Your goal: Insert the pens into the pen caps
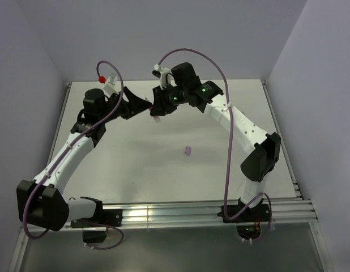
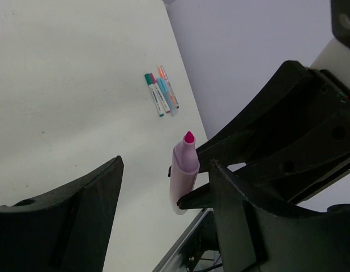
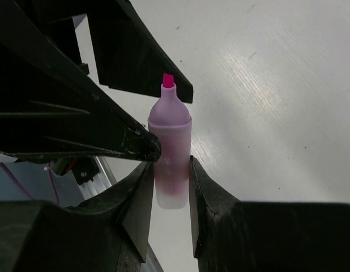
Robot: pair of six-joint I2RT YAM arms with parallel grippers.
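A pink pen (image 3: 172,141), tip upward with a translucent pink body, is held upright by my right gripper, which is shut on it; in the top view both meet near the upper middle. My left gripper stands part open around that pen, which shows between its fingers in the left wrist view. A small pink cap (image 1: 188,151) lies on the table at the centre.
Several pens and markers (image 2: 161,93) lie near the table's edge in the left wrist view. Most of the white table (image 1: 129,164) is clear. Walls surround it.
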